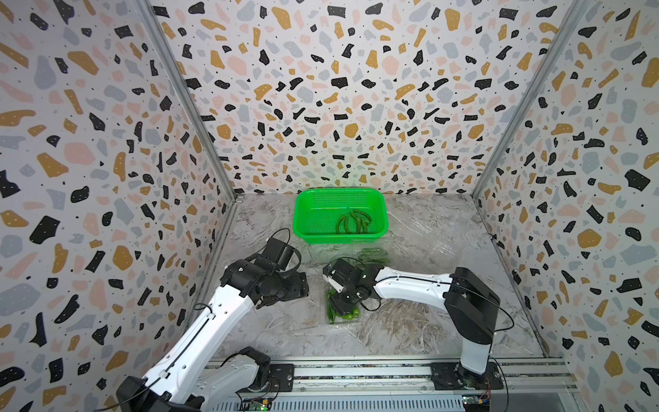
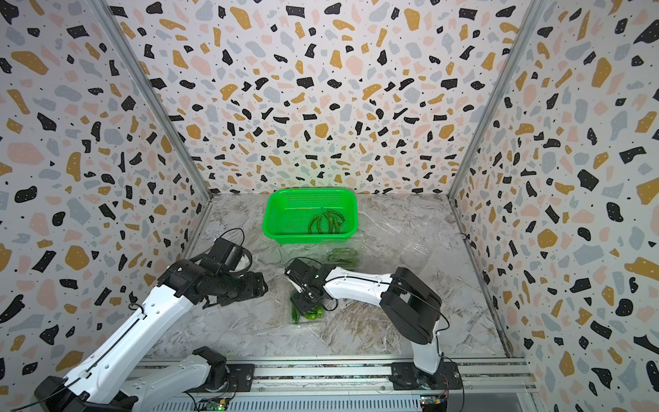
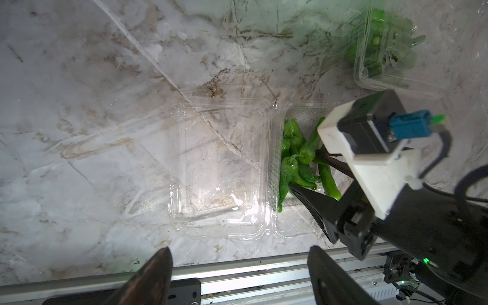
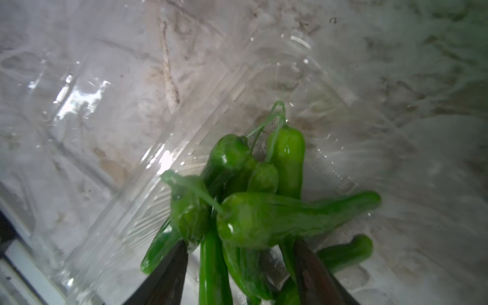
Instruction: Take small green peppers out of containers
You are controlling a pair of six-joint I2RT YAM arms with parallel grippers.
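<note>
Several small green peppers lie heaped in a clear plastic container (image 3: pixel 300 223), which shows in the left wrist view with its empty clear lid (image 3: pixel 218 167) folded out to the left. Over the heap, my right gripper is open, its fingertips down at the peppers, with some pepper bodies lying in the gap. No pepper is visibly clamped. My left gripper hangs left of the container above the lid side, its fingers (image 3: pixel 157 261) wide apart and nothing between them. The right arm hides part of the heap in both top views.
A green basket (image 1: pixel 305 238) behind holds several long dark green pods (image 1: pixel 353 221). Another clear container with green contents (image 3: pixel 391 45) sits between basket and right arm. Clear empty plastic (image 1: pixel 439 240) lies at right. The table's left side is free.
</note>
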